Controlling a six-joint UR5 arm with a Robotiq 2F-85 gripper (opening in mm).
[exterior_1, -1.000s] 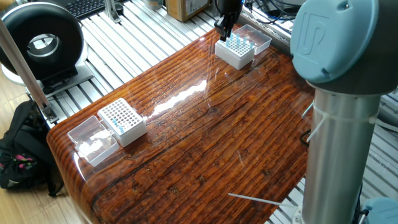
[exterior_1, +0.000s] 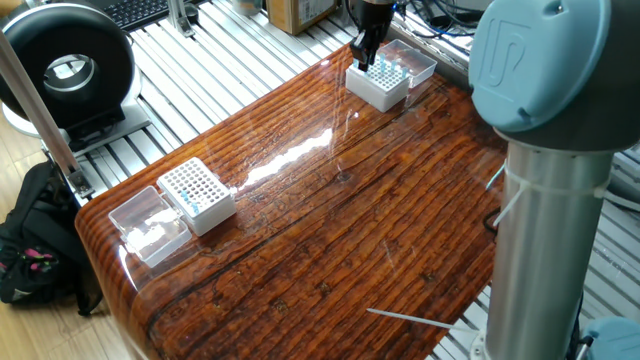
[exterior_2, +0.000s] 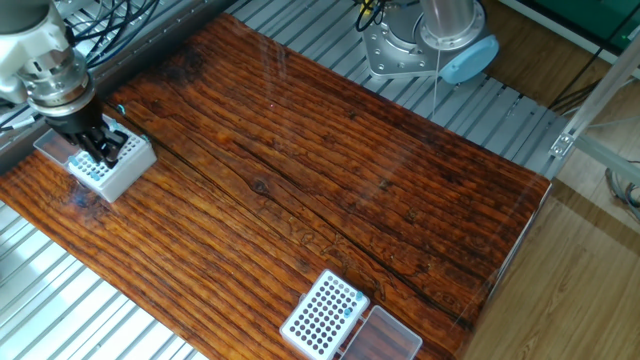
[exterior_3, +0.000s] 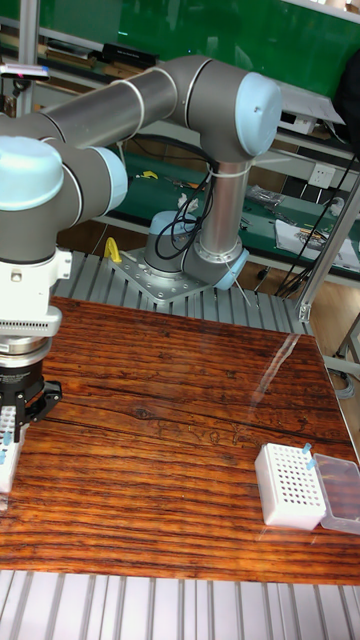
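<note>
Over the far rack, a white box of holes (exterior_1: 378, 90) with several blue-tipped tubes, my black gripper (exterior_1: 364, 62) points down, its fingertips close to the rack's top. In the second exterior view this rack (exterior_2: 122, 178) lies partly under the gripper (exterior_2: 108, 158). The third view cuts the rack (exterior_3: 7, 469) off at the left edge. Whether the fingers are apart or hold a tube is too small to make out. A second white rack (exterior_1: 208, 205) stands at the table's other end, with a few blue tubes (exterior_2: 348, 312) near one corner.
Clear hinged lids lie open beside both racks, one by the near rack (exterior_1: 150, 225) and one by the far rack (exterior_1: 412, 62). Between the racks the wooden table (exterior_2: 270, 190) is clear. A thin rod (exterior_1: 415, 319) shows by the arm's base.
My gripper has shifted slightly to the right in the first exterior view, and its fingers look a little lower at the far rack. Both racks have stayed in place.
</note>
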